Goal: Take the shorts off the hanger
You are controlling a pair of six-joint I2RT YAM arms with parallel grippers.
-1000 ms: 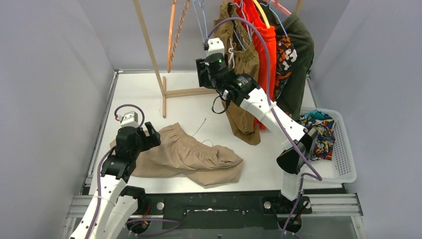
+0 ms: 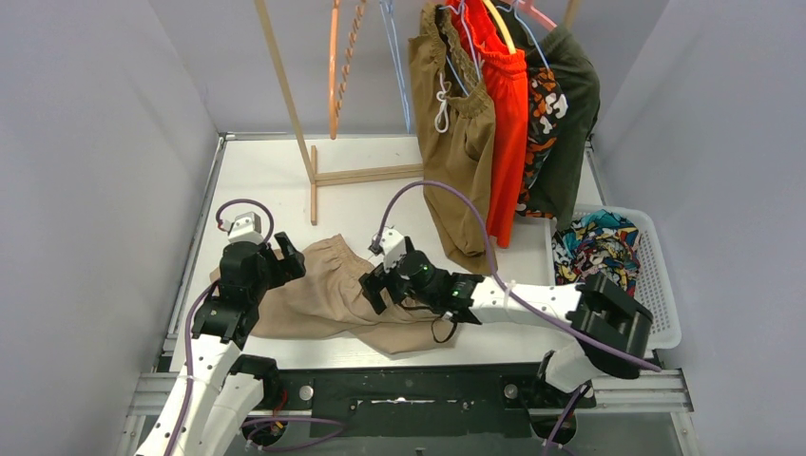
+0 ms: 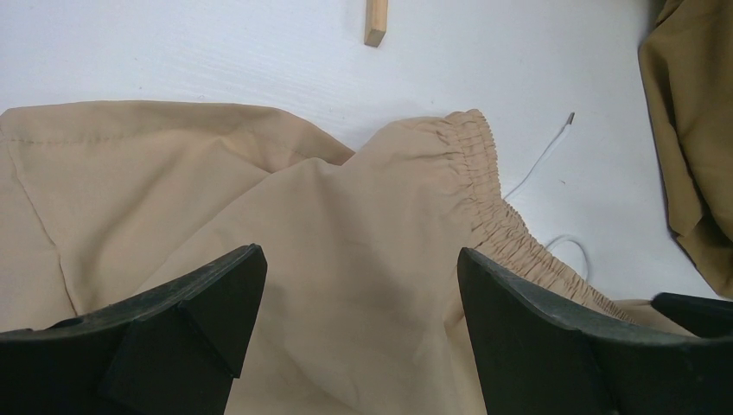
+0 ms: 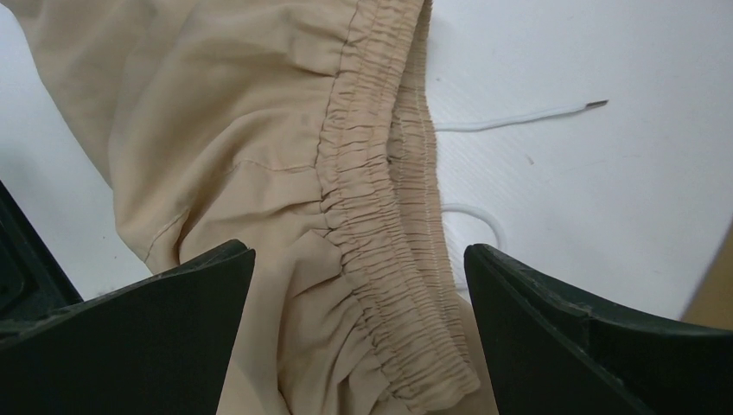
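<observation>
Beige shorts [image 2: 314,304] lie spread on the white table, off any hanger. Their gathered waistband [image 4: 372,199] runs lengthwise through the right wrist view, with a white drawstring [image 4: 519,119] beside it. My left gripper is open above the left part of the shorts, nothing between its fingers. Over the waistband end stands my right gripper, also open; whether its fingers touch the cloth I cannot tell. An empty blue hanger [image 2: 397,71] hangs from the rack in the top view.
Brown trousers [image 2: 456,142], red shorts [image 2: 508,114] and other garments hang at the back right. A white basket [image 2: 661,275] with patterned cloth stands at the right. The rack's wooden foot [image 2: 369,176] crosses the back; table around it is clear.
My right gripper has come down from beside the blue hanger to the beige shorts. The hangers sway a little. The left arm is nearly still.
</observation>
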